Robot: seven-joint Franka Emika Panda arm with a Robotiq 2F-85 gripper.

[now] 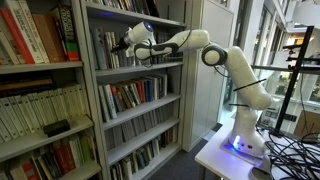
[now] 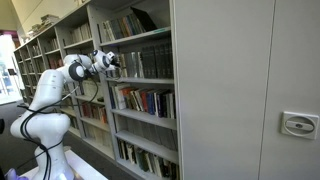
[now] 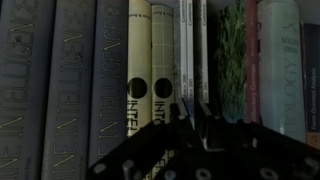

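In the wrist view, my gripper points at a row of upright books, its fingers closed in front of thin pale spines point(image 3: 189, 50). It looks shut on one of these slim books, though the dark fingers make the exact contact hard to see. Two cream volumes point(image 3: 138, 60) with black dots stand just to the left, and a book with a green leafy spine point(image 3: 231, 60) is on the right. From the first exterior view, the gripper point(image 1: 122, 45) is at an upper shelf of the bookcase; the second exterior view also places the gripper point(image 2: 113, 63) there.
Large grey-blue volumes point(image 3: 72, 80) fill the row's left side, and a pale thick book point(image 3: 282, 65) stands farther right. Shelf boards point(image 1: 140, 107) lie below the arm. A white table point(image 1: 222, 160) carries the arm's base, with loose cables point(image 1: 292, 155) beside it.
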